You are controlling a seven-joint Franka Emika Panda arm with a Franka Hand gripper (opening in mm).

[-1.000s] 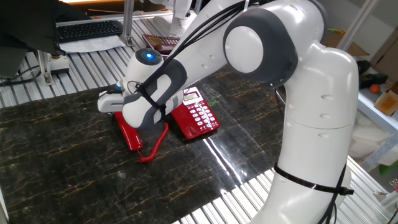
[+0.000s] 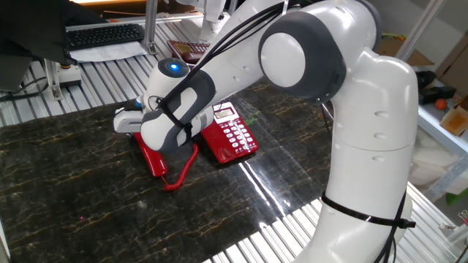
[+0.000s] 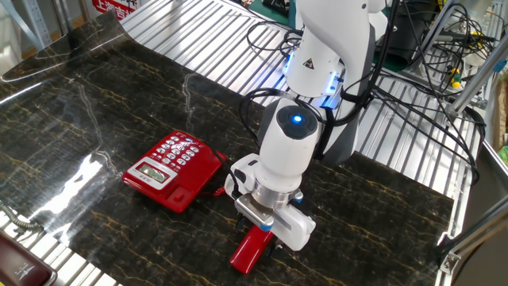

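A red telephone base (image 3: 175, 171) with white keys and a small display lies on the dark marbled sheet. Its red handset (image 3: 252, 249) is off the base, lying apart to one side, and the curly red cord (image 2: 183, 172) runs from it. Over the handset, my gripper (image 3: 259, 236) points downward, with the handset passing beneath the hand between the finger area. The hand and arm cover the handset's other end and most of the fingers, so whether the fingers touch it cannot be made out. In exterior view 1 the fingers are hidden behind the wrist.
Around the phone the dark sheet (image 2: 80, 197) is mostly free. A second dark red phone (image 2: 189, 51) sits on the slatted metal table beyond the sheet, and a black keyboard (image 2: 106, 35) lies on that far side. Loose black cables (image 3: 432, 119) hang behind the arm.
The arm's elbow and forearm have shifted very slightly to the left. The handset, cord and phone base look unmoved.
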